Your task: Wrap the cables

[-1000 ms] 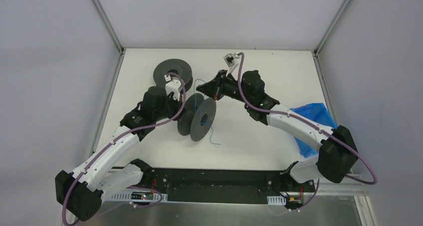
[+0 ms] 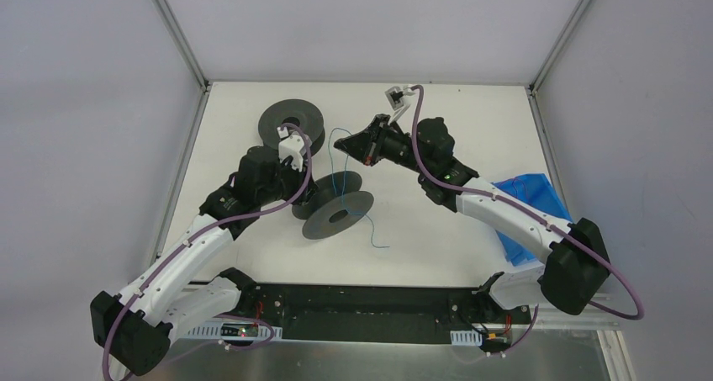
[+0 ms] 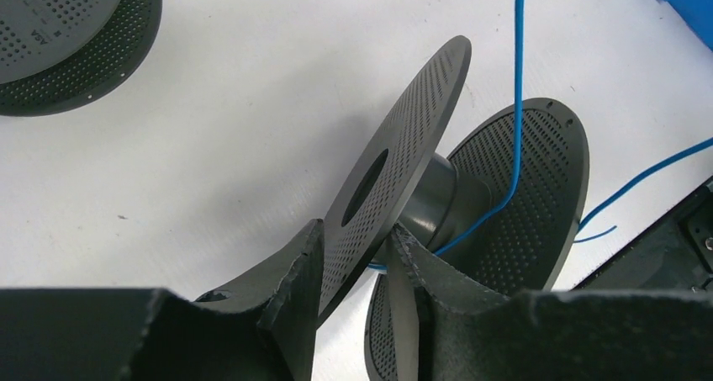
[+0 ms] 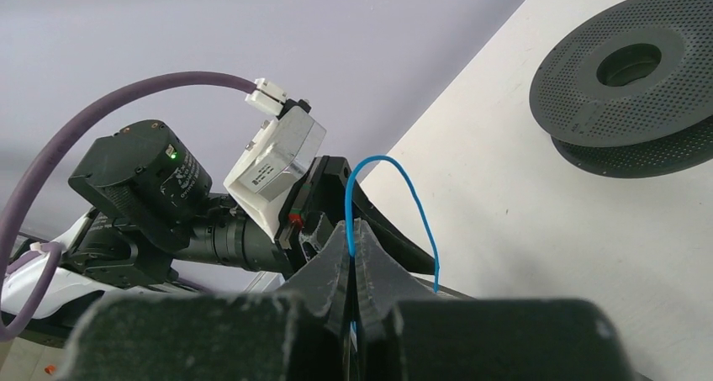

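A dark grey spool stands tilted on its flange edges near the table's middle. Blue cable runs down to its hub between the two flanges. My left gripper is open, its fingers on either side of one flange, with a gap visible at the right. Above and to the right of the spool, my right gripper is shut on the blue cable. The cable loops up over the fingertips, and its loose tail trails onto the table beyond the spool.
Behind the left gripper lies a second grey spool, flat on the table. At the right edge sits a blue bin. White tabletop is clear right of the tilted spool.
The tilted spool has turned, its right flange swinging down toward the table's front. The cable's tail has shifted right with it. My right gripper has moved slightly right; the left has hardly moved.
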